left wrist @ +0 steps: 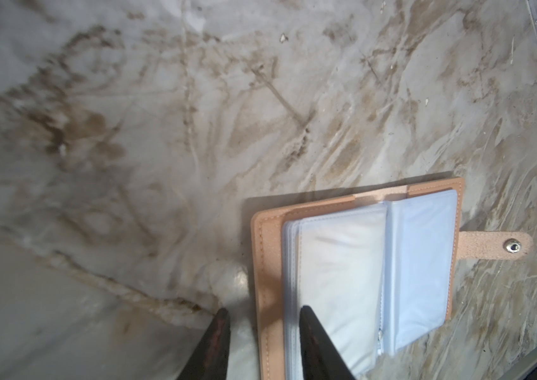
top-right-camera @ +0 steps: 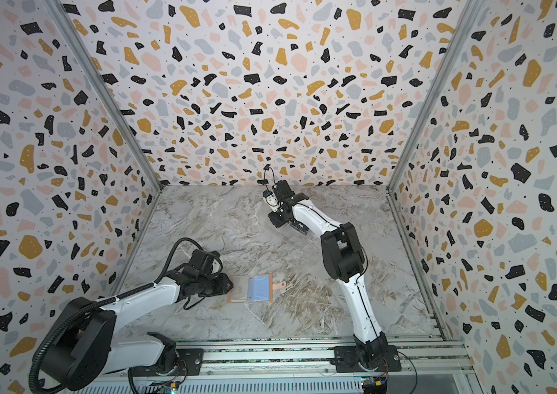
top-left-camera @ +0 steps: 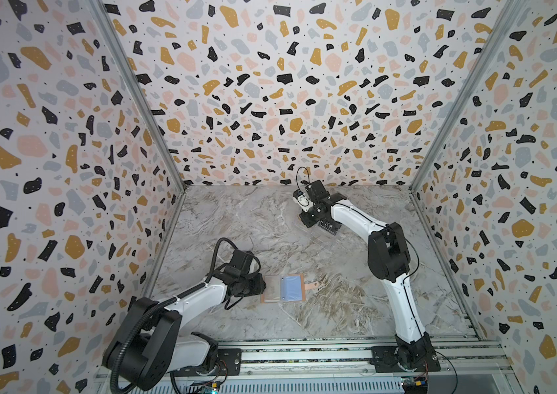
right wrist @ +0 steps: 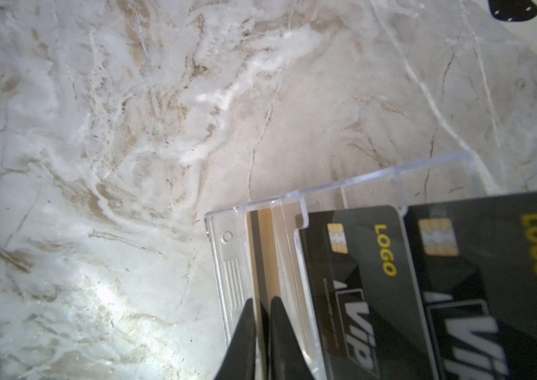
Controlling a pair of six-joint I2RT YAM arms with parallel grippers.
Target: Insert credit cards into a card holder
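The tan leather card holder (left wrist: 268, 272) lies spread on the marble, its clear and bluish sleeves (left wrist: 341, 278) facing up. My left gripper is part open at the holder's left edge, one finger outside it and the other over the sleeves. Whether they touch is not clear. Farther back, black VIP cards (right wrist: 357, 285) stand in a clear stand (right wrist: 227, 253). My right gripper has its narrowly spaced fingers on either side of a thin dark-and-tan card edge (right wrist: 262, 247); whether they press on it cannot be seen.
The holder's strap with a metal snap (left wrist: 512, 245) sticks out to its right. Bare marble table (top-left-camera: 239, 210) lies between the holder and the stand. Patterned walls (top-left-camera: 291, 98) enclose the back and sides.
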